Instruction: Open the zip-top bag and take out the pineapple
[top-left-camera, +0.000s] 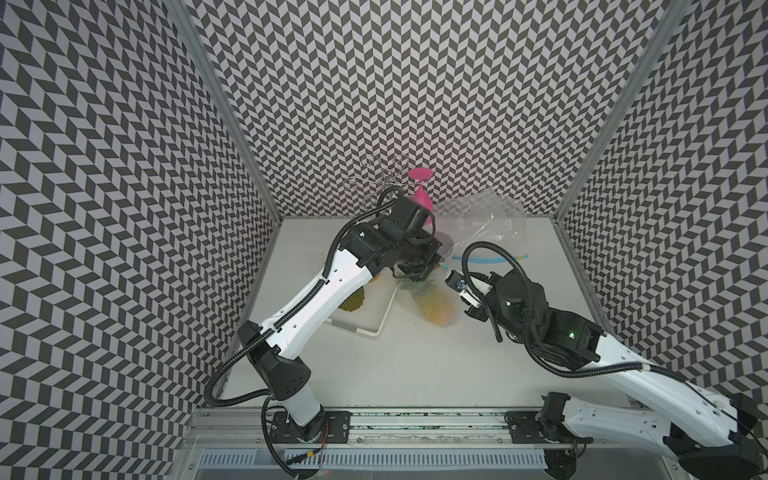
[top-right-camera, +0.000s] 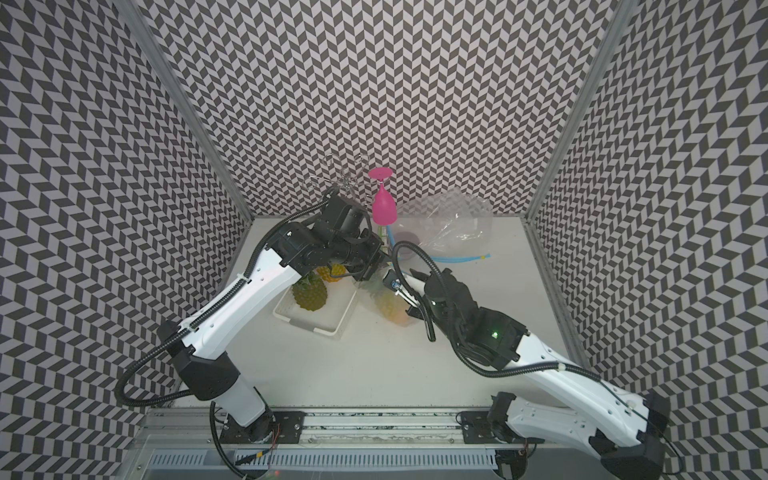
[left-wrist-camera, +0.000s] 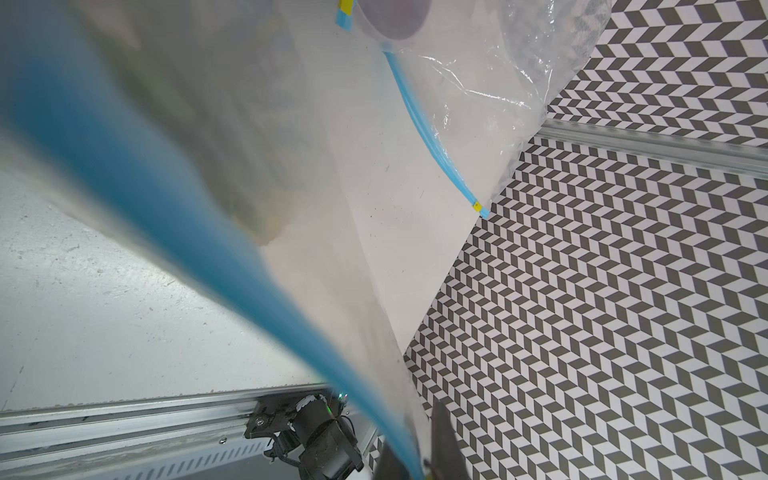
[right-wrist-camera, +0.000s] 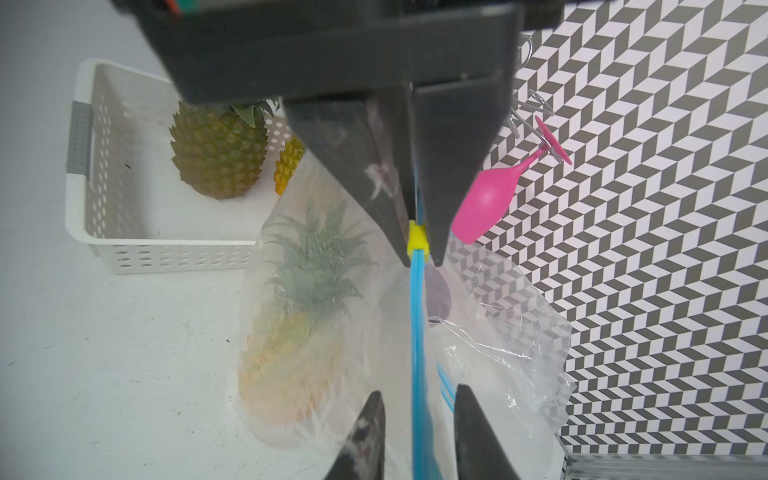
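Note:
A clear zip-top bag with a pale yellow pineapple inside hangs by its blue zip strip. My left gripper is shut on the yellow end of that strip. From the left wrist view, the blue strip runs blurred down to the left fingertips. My right gripper stands open, its two fingers on either side of the strip without visibly pressing it. In the top left view the bagged pineapple lies low between both grippers, its leaves partly hidden by the left one.
A white basket with a dark pineapple and a smaller yellow one stands at left. Behind are a pink goblet and another clear bag with a blue zip. Bare table lies in front.

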